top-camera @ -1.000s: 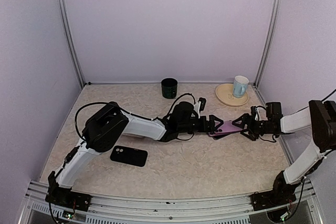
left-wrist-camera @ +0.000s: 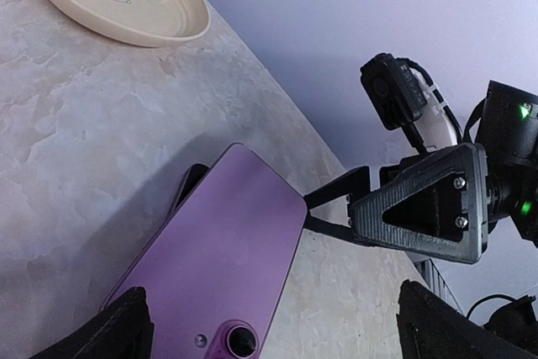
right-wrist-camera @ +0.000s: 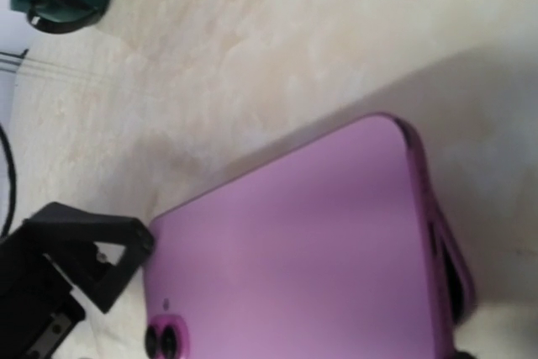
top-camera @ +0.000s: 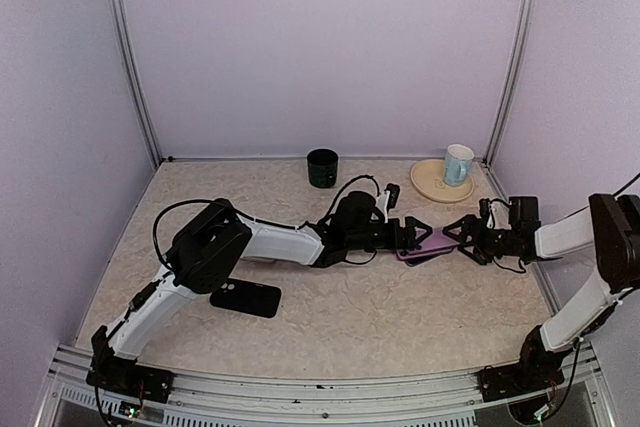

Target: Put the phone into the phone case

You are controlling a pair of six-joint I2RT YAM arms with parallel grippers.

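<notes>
A purple phone (left-wrist-camera: 227,250) lies back up at the right of the table, its camera end toward my left gripper (top-camera: 411,234). It sits tilted over a dark-edged piece (right-wrist-camera: 458,287), perhaps the case, that peeks out from under it. In the left wrist view the fingers (left-wrist-camera: 126,325) of my left gripper are wide apart, with the camera end in the gap. My right gripper (top-camera: 470,239) is at the other end of the phone, fingers apart, one tip by the corner. Whether that tip touches cannot be told.
Flat at the front left lies a black phone-shaped piece (top-camera: 245,297) with a camera corner. A dark green mug (top-camera: 322,168) stands at the back. A beige plate (top-camera: 428,185) bears a light blue mug (top-camera: 457,163). The table's front middle is bare.
My left gripper has shifted slightly right, toward the phone. The right arm, the phone and the other things look unmoved.
</notes>
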